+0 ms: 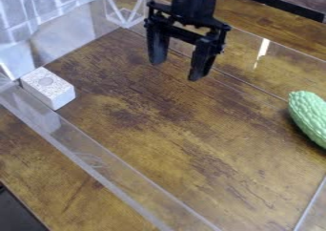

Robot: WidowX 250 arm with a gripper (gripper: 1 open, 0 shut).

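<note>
The black gripper point(178, 57) hangs over the back middle of the wooden surface, its two fingers set wide apart with nothing between them. A white patterned block point(49, 89) lies at the left, apart from the gripper. A bumpy light green object point(310, 117), shaped like a long vegetable, lies at the right edge, partly out of frame.
A clear plastic border point(95, 166) runs around the wooden work area point(192, 158). A grey-white crinkled cloth or sheet point(51, 10) is at the back left. The middle and front of the surface are clear.
</note>
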